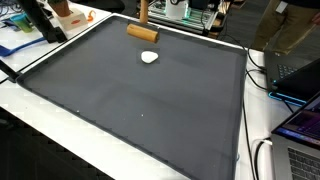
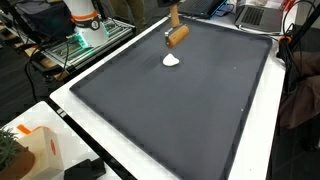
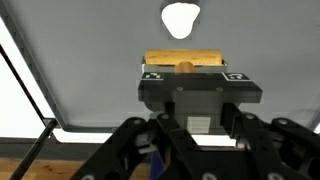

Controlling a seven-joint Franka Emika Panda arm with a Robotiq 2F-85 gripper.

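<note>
A wooden roller (image 1: 142, 33) with an upright wooden handle (image 2: 175, 18) stands near the back edge of the dark mat. My gripper is shut on this handle, whose rounded end (image 3: 184, 67) shows between its dark fingers. In the wrist view, the roller (image 3: 183, 57) runs crosswise just ahead of the fingers. A small flat white lump, dough-like (image 1: 149, 57), lies on the mat apart from the roller, on its front side. Whether the roller touches the mat I cannot tell. Most of the gripper is outside both exterior views.
The dark grey mat (image 1: 150, 105) is clear across its middle and front. Laptops (image 1: 300, 155) and cables lie along the right side in exterior view 1. A potted plant (image 2: 15, 158) and a small box (image 2: 42, 150) stand off the mat's near left corner in exterior view 2.
</note>
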